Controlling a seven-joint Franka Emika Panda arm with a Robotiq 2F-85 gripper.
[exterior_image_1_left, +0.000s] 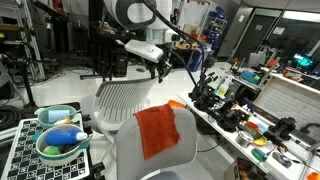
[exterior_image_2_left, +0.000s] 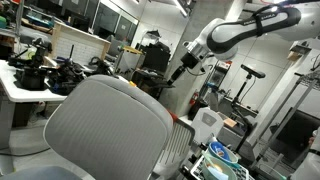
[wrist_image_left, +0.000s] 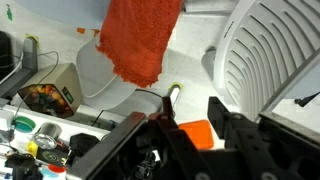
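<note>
A red-orange cloth (exterior_image_1_left: 157, 130) hangs over the back of a grey chair (exterior_image_1_left: 183, 152). In the wrist view the cloth (wrist_image_left: 140, 40) fills the top middle, ahead of my fingers and apart from them. My gripper (exterior_image_1_left: 160, 73) is in the air above and behind that chair, pointing down. From the wrist the gripper shows its two dark fingertips well apart, with nothing held between them. In the second exterior view the gripper (exterior_image_2_left: 178, 72) hangs beyond the large grey chair back (exterior_image_2_left: 95, 125), which hides most of the cloth.
A white slatted chair (exterior_image_1_left: 122, 97) stands beside the grey one. Bowls and a blue-green basin (exterior_image_1_left: 62, 138) sit at the left. An orange object (wrist_image_left: 197, 134) lies below my fingers. A cluttered white bench (exterior_image_1_left: 240, 120) runs along the right.
</note>
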